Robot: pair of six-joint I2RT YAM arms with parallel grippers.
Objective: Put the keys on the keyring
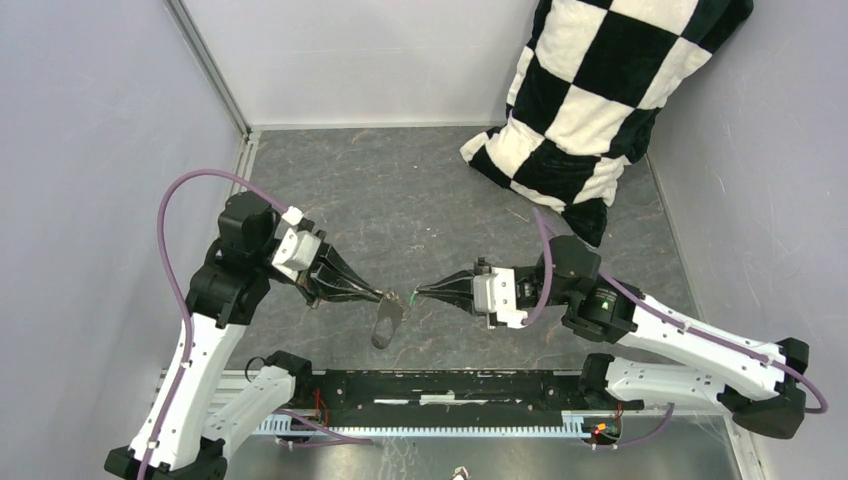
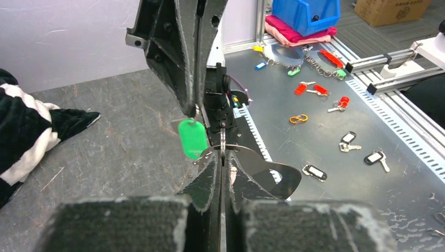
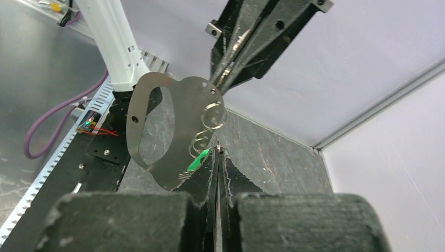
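Observation:
The keyring is a flat metal plate [image 3: 183, 100] with a large cut-out and several loose rings [image 3: 214, 115] along its edge. My left gripper [image 1: 381, 295] is shut on one metal ring [image 2: 223, 140] of it, the plate hanging below the fingertips. A green tag [image 2: 192, 139] hangs by a small ring from the tips of my right gripper [image 1: 416, 291], which is shut on that ring. In the right wrist view the green tag [image 3: 198, 160] is partly behind my right fingers, close to the keyring's lower rings. Whether any rings touch, I cannot tell. No key shows on the tag.
A checkered cushion [image 1: 580, 110] lies at the back right. Beyond the rail, the left wrist view shows red tags [image 2: 300, 88] and black tags [image 2: 317, 172] with keys, an orange carabiner [image 2: 298, 119] and a blue bin [image 2: 307, 18]. Bare grey floor surrounds the grippers.

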